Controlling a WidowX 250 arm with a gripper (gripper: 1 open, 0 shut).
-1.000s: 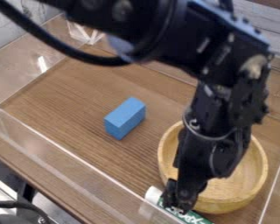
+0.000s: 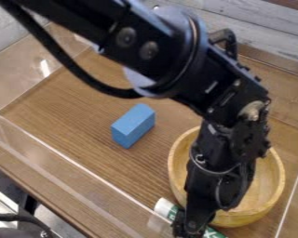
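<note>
My black gripper (image 2: 196, 218) is low at the front right, in front of a wooden bowl (image 2: 266, 181), its open fingertips down at a small white-and-green object (image 2: 207, 231) that lies at the bowl's front left. The fingers and arm hide much of that object and part of the bowl. A blue block (image 2: 133, 125) lies on the wooden surface to the left of the bowl.
The wooden surface (image 2: 71, 121) is clear left of the blue block, bounded by a light raised edge at the far left. A pale wooden wall stands at the back.
Over the last second my gripper has moved down to the white-and-green object. The blue block and bowl look still.
</note>
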